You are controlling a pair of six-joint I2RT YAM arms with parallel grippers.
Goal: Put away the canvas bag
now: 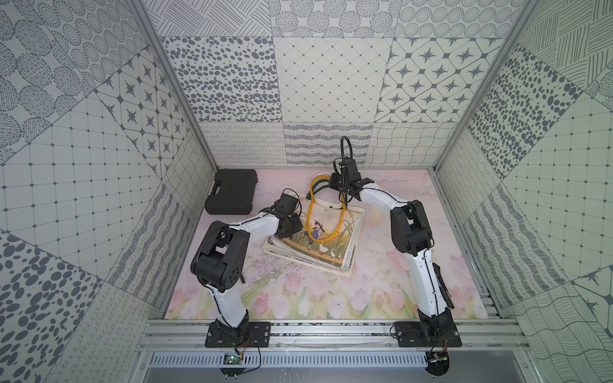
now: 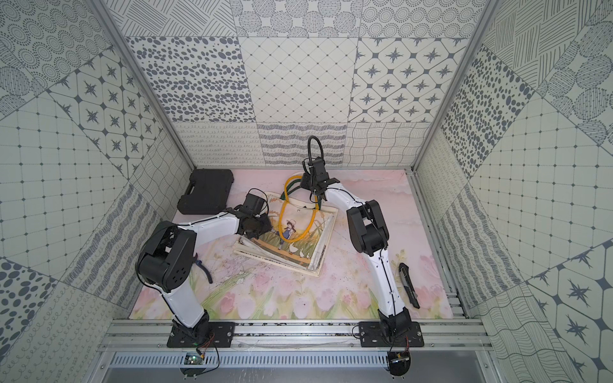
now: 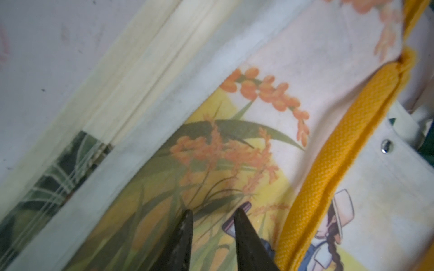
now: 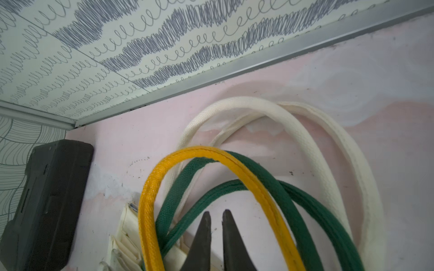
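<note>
Flat canvas bags [image 1: 329, 255] lie stacked in the middle of the table, the top one printed with a girl and geese. Its yellow handle [image 1: 311, 220] loops over the print and past the far edge. Beyond that edge arch a green handle [image 4: 266, 178] and a white handle [image 4: 253, 103]. My left gripper is open above the bag's left side, nothing between its fingers. At the far edge, my right gripper is near the handle loops, its fingers a narrow gap apart and nothing held between them.
A black case [image 1: 231, 191] stands at the back left. A black tool [image 2: 408, 285] lies at the right, and a dark curved object [image 2: 203, 269] by the left arm. The table's front middle is clear; the patterned back wall [image 4: 189, 49] is close behind the handles.
</note>
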